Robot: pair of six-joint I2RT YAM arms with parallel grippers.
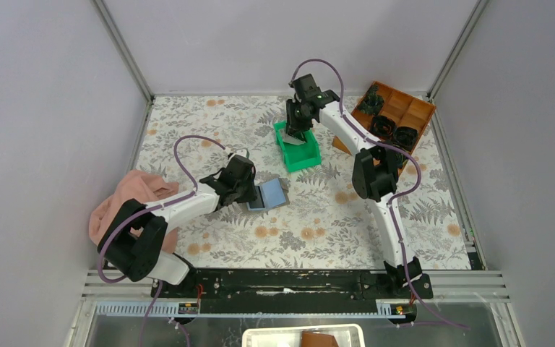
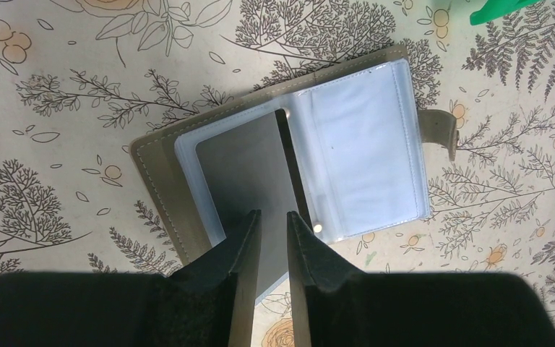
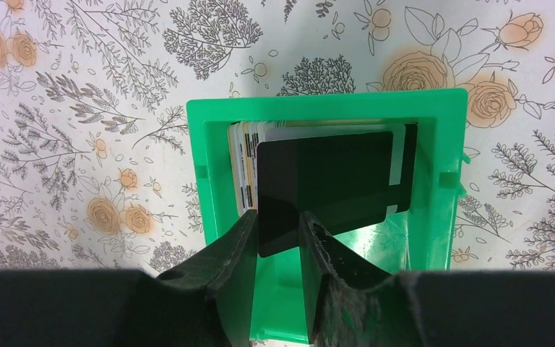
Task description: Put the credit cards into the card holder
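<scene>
The card holder [image 2: 367, 144] lies open on the floral mat, with clear sleeves and a dark panel [image 2: 240, 166] on its left side. My left gripper hangs over that dark panel, its fingers a little apart, with nothing clearly between them. In the right wrist view a green box [image 3: 454, 108] holds a stack of cards [image 3: 243, 159] with dark cards [image 3: 332, 181] on top. My right gripper is over this box, fingers parted at the near left corner of the top dark card; whether it touches that card I cannot tell.
An orange divided box [image 1: 408, 108] with dark items stands at the back right. A pink cloth [image 1: 134, 188] lies at the left. The mat's front middle is clear, and a white tray [image 1: 267, 336] sits beyond the front edge.
</scene>
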